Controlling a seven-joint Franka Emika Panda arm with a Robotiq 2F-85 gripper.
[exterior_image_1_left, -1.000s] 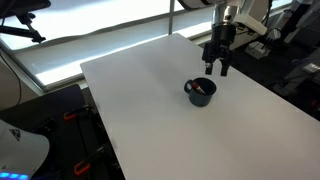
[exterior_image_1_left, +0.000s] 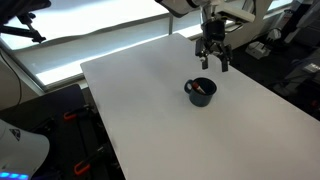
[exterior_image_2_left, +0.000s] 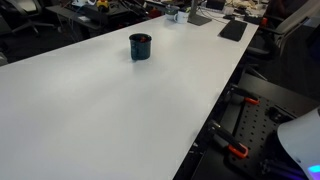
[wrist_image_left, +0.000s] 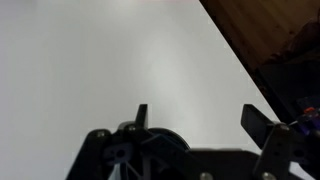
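Note:
A dark mug (exterior_image_1_left: 202, 98) stands upright on the white table (exterior_image_1_left: 150, 120), its handle toward the left in exterior view 1. Inside it is a small reddish-brown item (exterior_image_1_left: 197, 87), too small to identify. Exterior view 2 also has the mug (exterior_image_2_left: 141, 50), near the far side of the table. My gripper (exterior_image_1_left: 215, 66) hangs above and just behind the mug, fingers spread apart with nothing between them. From the wrist, the open gripper shows a wide gap over bare table, and the mug's dark rim (wrist_image_left: 170, 134) is partly hidden behind the gripper body.
Bare table surrounds the mug on all sides. In exterior view 2 a dark flat object (exterior_image_2_left: 233, 30) and several small items lie at the far right end. Another robot part, white and dark (exterior_image_1_left: 20, 150), occupies the lower left corner of exterior view 1.
My gripper has shifted slightly up and to the left in exterior view 1. The mug and its contents have not moved.

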